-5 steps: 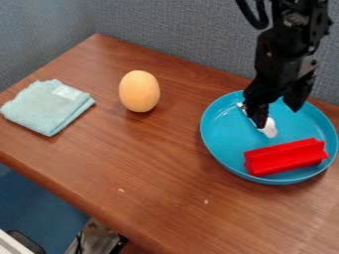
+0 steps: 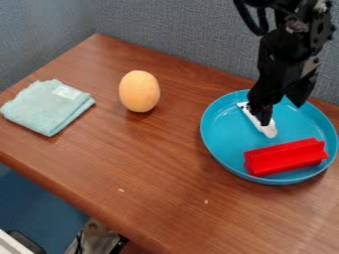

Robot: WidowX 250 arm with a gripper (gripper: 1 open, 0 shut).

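Note:
My black gripper point(image 2: 279, 104) reaches down over the back part of a blue plate point(image 2: 232, 149) at the right of the table, its fingers open around or just over a white object point(image 2: 268, 128) lying on the plate. Its fingertips partly hide that object. A red block point(image 2: 284, 157) lies along the front of the plate.
An orange-tan ball point(image 2: 139, 91) stands left of the plate. A folded light-blue cloth point(image 2: 48, 108) lies at the table's left edge. The front and middle of the wooden table point(image 2: 146, 189) are clear. A grey padded wall point(image 2: 172, 25) runs behind.
My gripper has shifted very slightly over the plate; the objects on the table look unmoved.

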